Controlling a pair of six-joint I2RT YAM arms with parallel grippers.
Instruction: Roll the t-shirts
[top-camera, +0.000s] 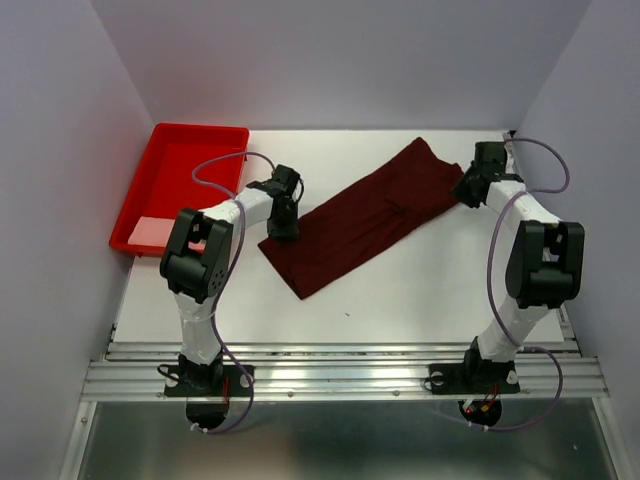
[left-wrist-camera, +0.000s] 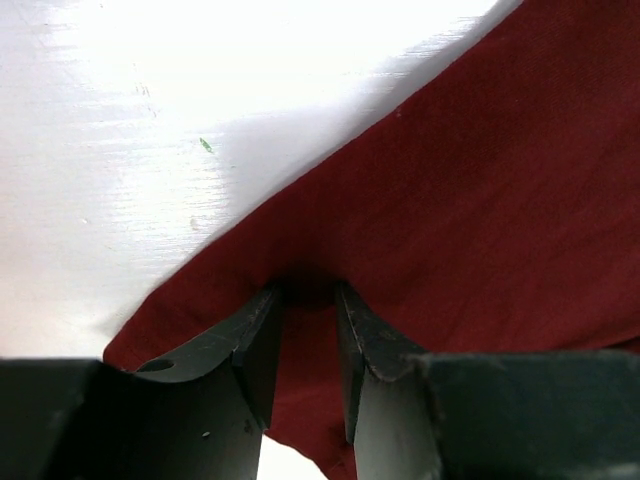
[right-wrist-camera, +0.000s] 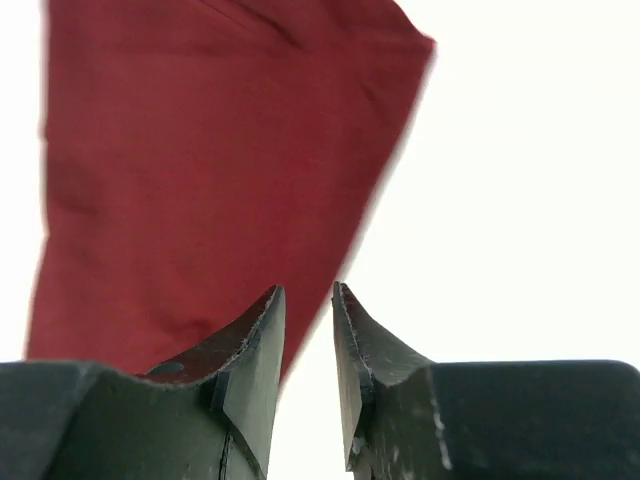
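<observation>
A dark red t-shirt (top-camera: 345, 232) lies as a long folded strip slanting across the white table, from lower left to upper right. My left gripper (top-camera: 284, 236) is low over its left end, shut on the cloth (left-wrist-camera: 310, 210) with its fingertips pressed into a dark dimple. At the shirt's far right end is my right gripper (top-camera: 466, 193). In the right wrist view its fingers (right-wrist-camera: 258, 365) stand apart, and the shirt's edge (right-wrist-camera: 345, 215) runs behind the gap. No cloth shows gripped there.
A red tray (top-camera: 185, 150) stands at the back left, with a folded pink cloth (top-camera: 150, 232) at its near end. White table (top-camera: 430, 290) is bare in front of the shirt. Grey walls enclose the sides and back.
</observation>
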